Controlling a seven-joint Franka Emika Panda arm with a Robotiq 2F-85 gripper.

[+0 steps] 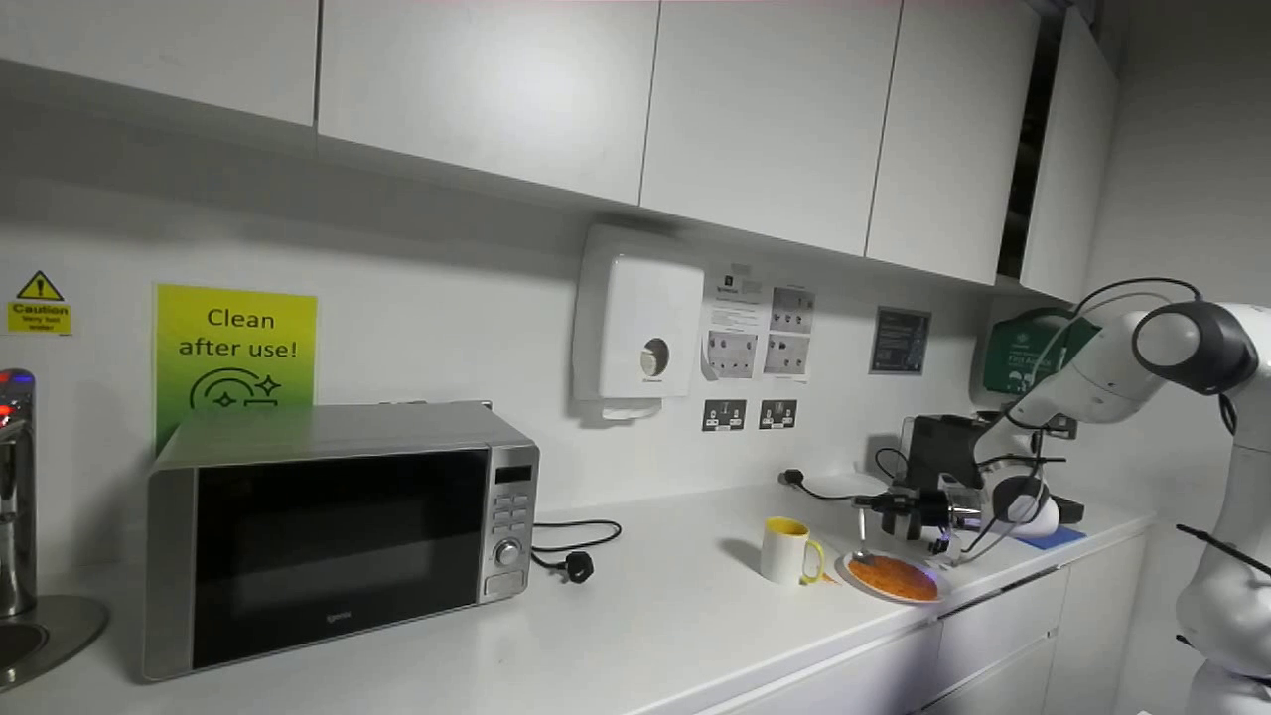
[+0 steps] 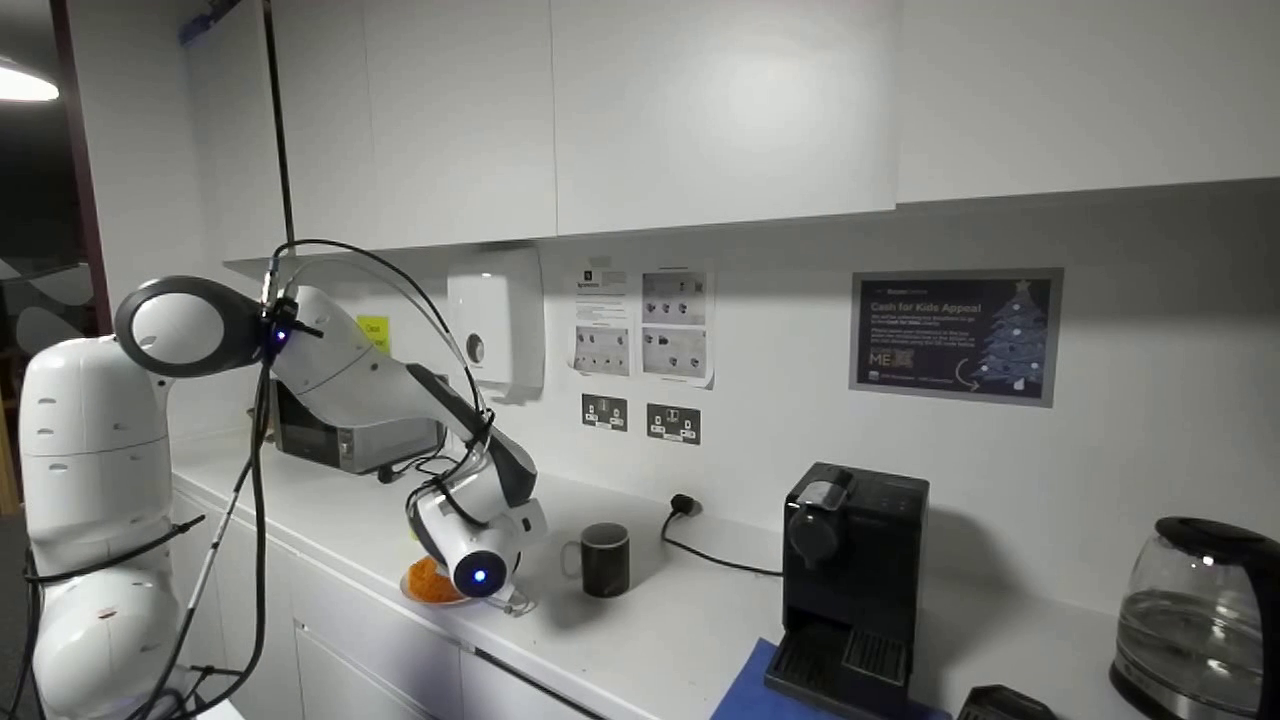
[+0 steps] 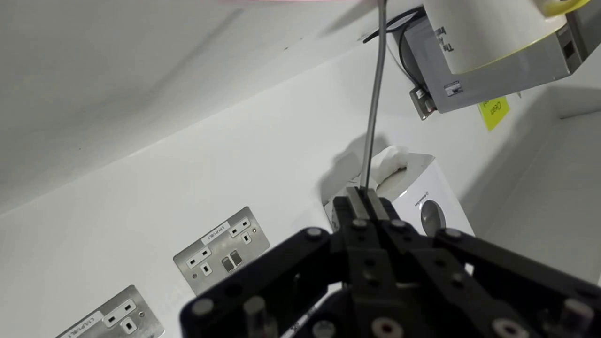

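Observation:
A slim metal spoon is pinched by its handle between the fingertips of my gripper, whose fingers are closed together around it. In exterior view 1 the gripper is level above the counter, and the spoon hangs down from it. Its head is at the far left part of a plate of orange food; whether it touches the food I cannot tell. Exterior view 2 shows the orange food partly, with the gripper hidden behind the arm. The spoon's head is outside the wrist view.
Left of the plate stands a white mug with yellow inside. A dark mug stands nearer the wall, and a black coffee machine is farther right. The microwave occupies the left; on the counter between microwave and white mug lies a black plug with its cable.

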